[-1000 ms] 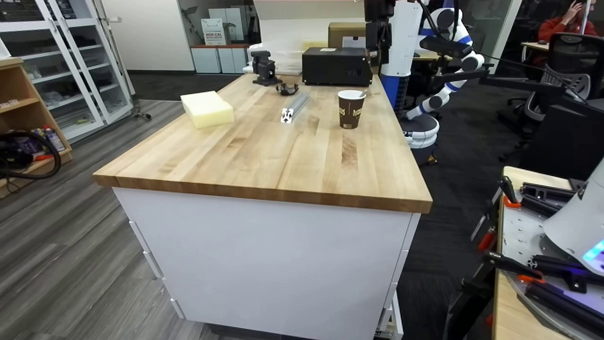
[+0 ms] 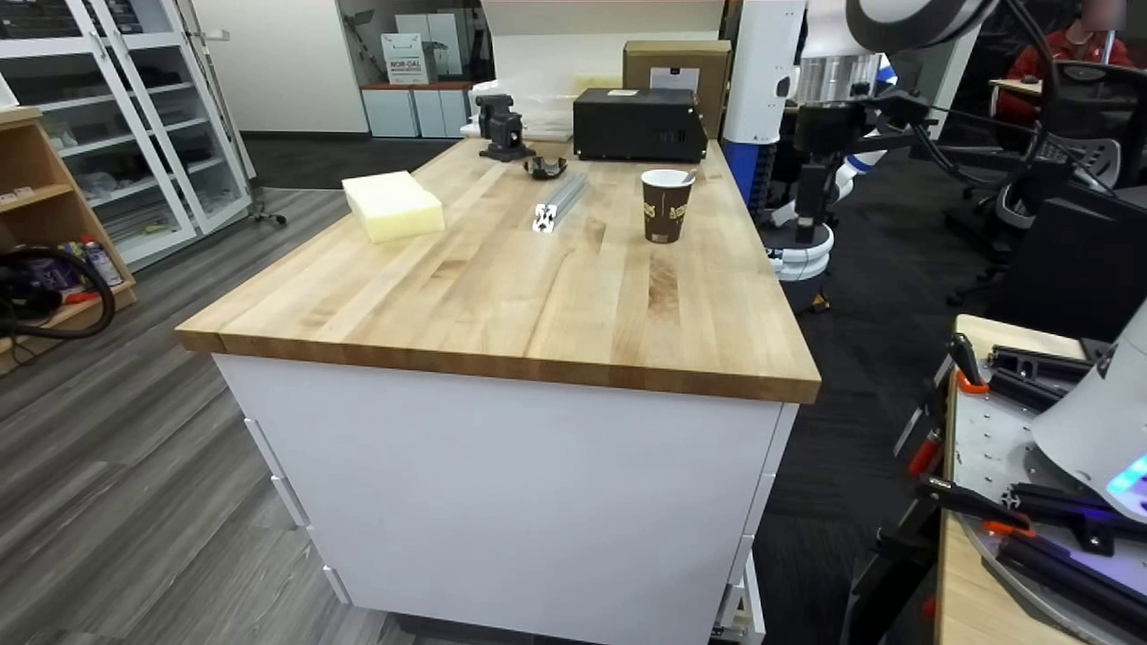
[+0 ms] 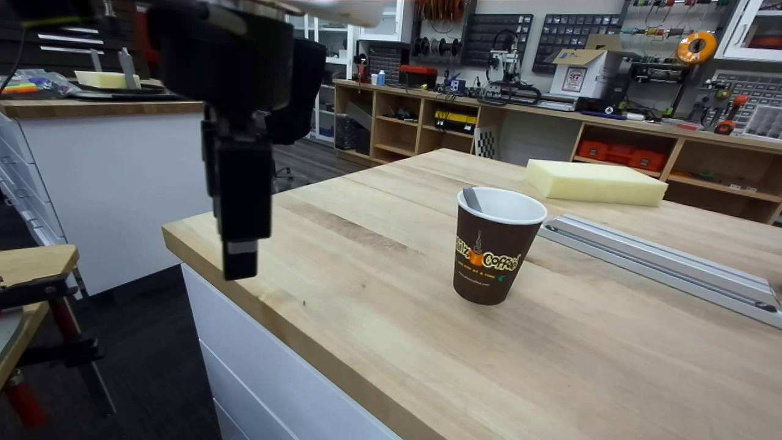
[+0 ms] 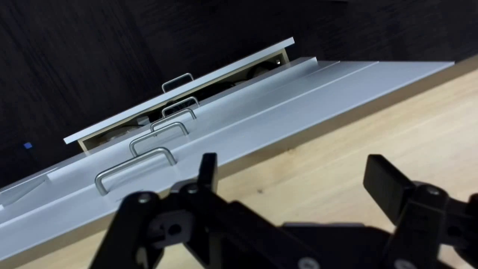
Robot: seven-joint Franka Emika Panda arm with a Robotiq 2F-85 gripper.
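Observation:
My gripper is open, its two black fingers wide apart and nothing between them. The wrist view looks down past them at the tabletop's edge and the white drawer fronts, where the lowest drawer point(image 4: 179, 92) stands pulled out with dark contents. Exterior view 1 has the gripper point(image 2: 814, 199) pointing down by the table's right edge. A brown paper cup point(image 3: 487, 253) with a white rim stands upright on the table, a grey stick leaning inside it; the gripper is clear of it. Behind the cup lie a silver aluminium profile point(image 3: 660, 267) and a pale yellow foam block point(image 3: 595, 182).
On the wooden tabletop point(image 2: 516, 290), the near half is bare. A black box point(image 2: 636, 124), a cardboard box point(image 2: 688, 66) and a black clamp-like device point(image 2: 501, 127) stand at its far end. Metal handles point(image 4: 136, 163) stick out from the drawer fronts.
In exterior view 1 the arm has swung from above the table's far end to the right. Its gripper now hangs lower, by the right edge. The cup, foam and profile look unmoved.

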